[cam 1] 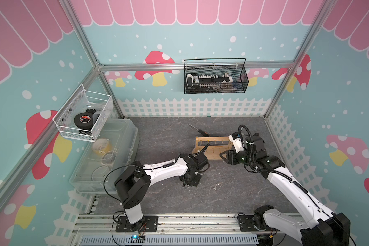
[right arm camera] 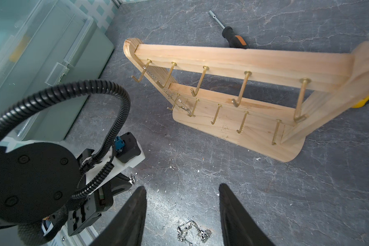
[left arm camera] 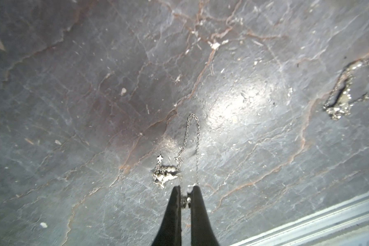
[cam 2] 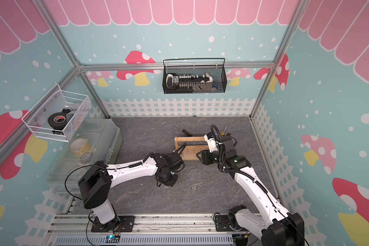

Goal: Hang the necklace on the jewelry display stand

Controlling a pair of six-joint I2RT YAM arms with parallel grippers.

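The wooden display stand has brass hooks, with a chain hanging at its left side. On the table below my left gripper lies a silver necklace with a small star charm; the gripper is shut, with a bit of shiny chain at or just behind its tips, whether held I cannot tell. A second necklace lies apart in the left wrist view. My right gripper is open above the table, facing the stand, with nothing between its fingers.
A screwdriver lies behind the stand. A clear plastic bin fills the left side. Baskets hang on the back and left walls. The middle front of the table is open apart from the necklaces.
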